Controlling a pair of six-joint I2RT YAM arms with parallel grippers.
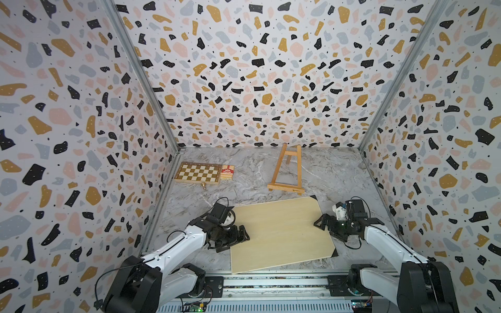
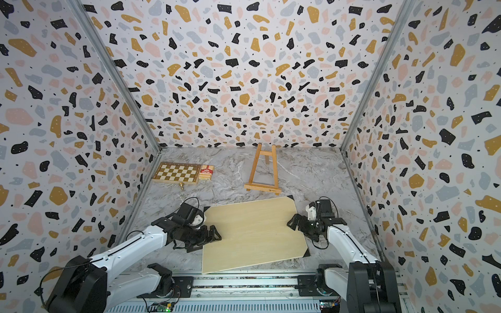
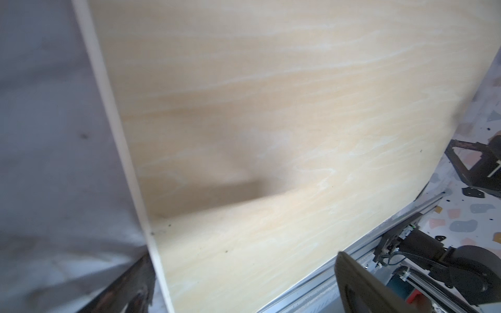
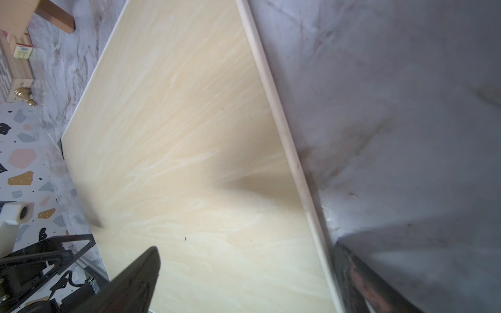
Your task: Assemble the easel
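A pale plywood board (image 1: 276, 234) with dark corner pieces lies tilted on the marble table, near the front edge. A small wooden easel frame (image 1: 299, 167) stands behind it. My left gripper (image 1: 241, 233) is open over the board's left edge; in the left wrist view that edge runs by one finger (image 3: 130, 292). My right gripper (image 1: 323, 221) is open at the board's right edge, which passes close by a finger (image 4: 365, 276) in the right wrist view. Whether either touches the board is unclear.
A chessboard (image 1: 197, 172) with a red box (image 1: 227, 172) and a gold piece (image 1: 203, 185) lies at the back left. Bare table (image 1: 349, 172) is free at the back right.
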